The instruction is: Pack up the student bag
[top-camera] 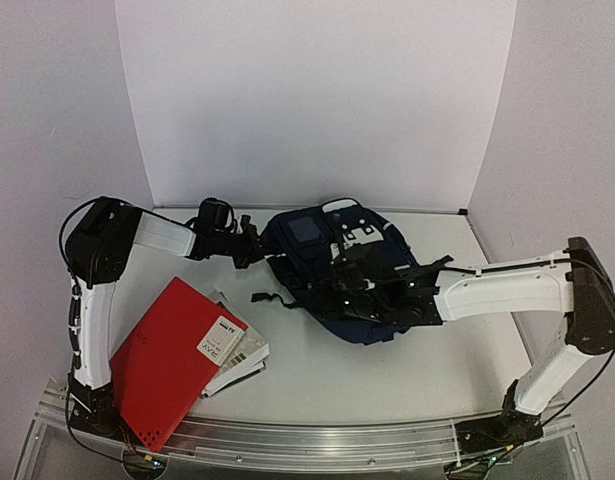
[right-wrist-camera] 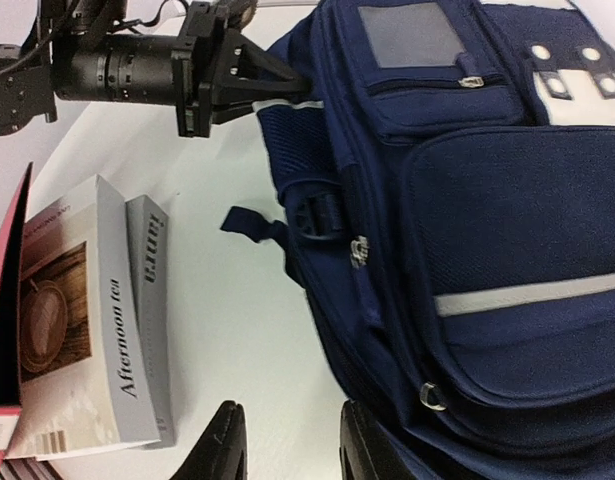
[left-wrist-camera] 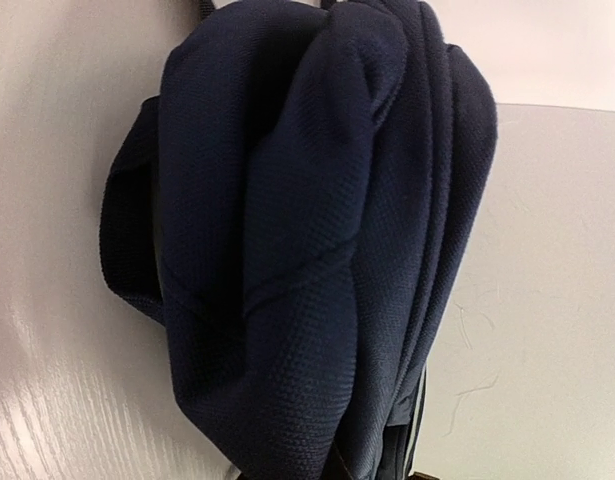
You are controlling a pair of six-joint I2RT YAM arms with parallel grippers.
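Note:
The navy backpack [top-camera: 322,225] lies on the white table at the middle, its front pocket [right-wrist-camera: 517,210] facing up. At its left edge, my left gripper [top-camera: 259,250] is shut on the bag fabric; in the left wrist view the folded cloth [left-wrist-camera: 297,230] fills the middle and hides the fingertips. Over the bag's lower left part, my right gripper stands open with nothing between its fingers. A red folder [top-camera: 172,360] lies at the front left, partly over books [top-camera: 249,358]. One book cover [right-wrist-camera: 72,310] reads "Afternoon tea".
Grey walls [top-camera: 57,150] enclose the table's sides and back. A metal rail [top-camera: 317,440] runs along the front. Bare table [top-camera: 307,385] shows in front of the bag and to its right. A loose strap [right-wrist-camera: 252,222] sticks out from the bag's left side.

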